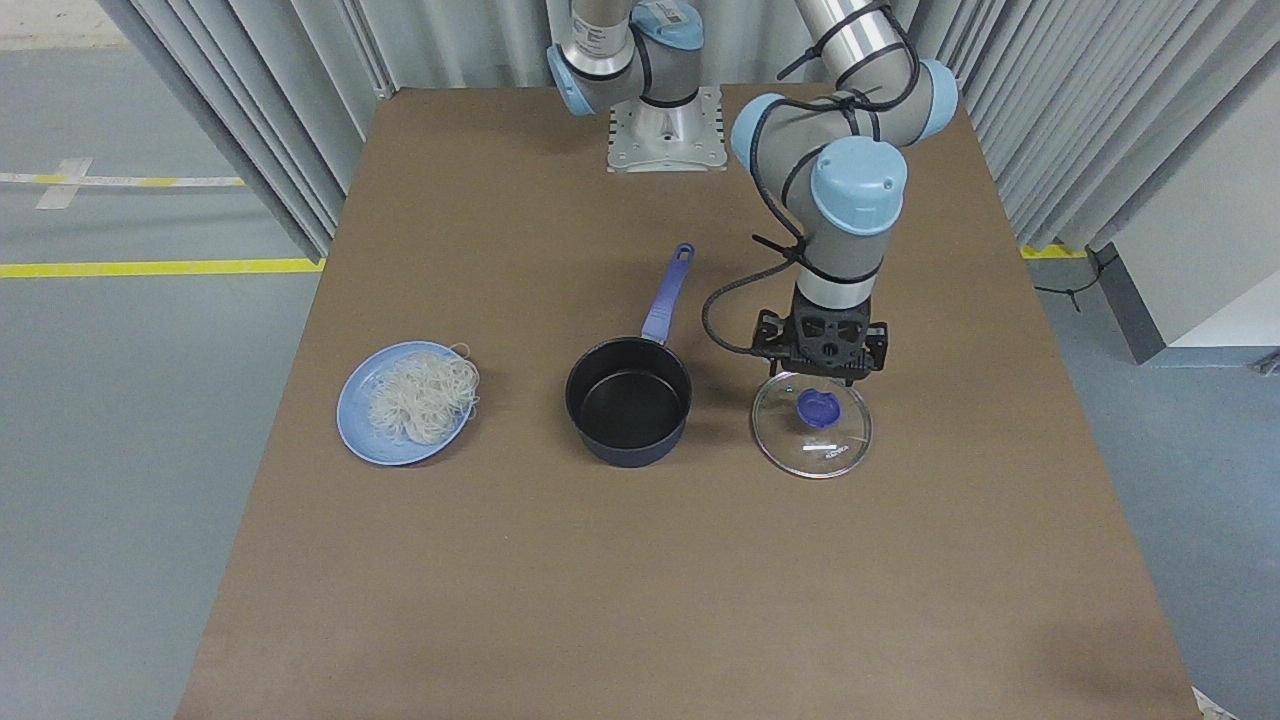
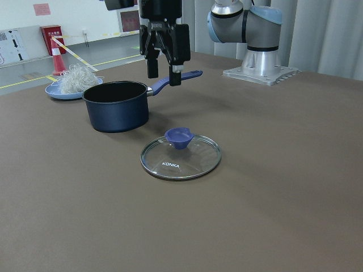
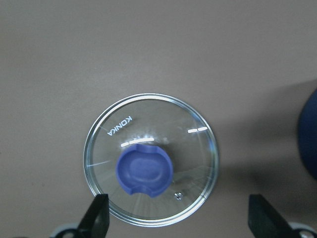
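Observation:
A glass lid (image 1: 811, 444) with a blue knob (image 3: 144, 170) lies flat on the brown table, right of a dark saucepan (image 1: 627, 408) with a blue handle (image 1: 667, 292). The gripper (image 2: 164, 76) hangs open above the lid, apart from it, with nothing between its fingers. In the wrist view its two fingertips frame the lower part of the lid, and the saucepan's side shows at the right edge.
A blue plate (image 1: 360, 426) of white noodles sits left of the saucepan. The robot arm's base (image 1: 666, 144) stands at the back of the table (image 1: 684, 576). The front half of the table is clear.

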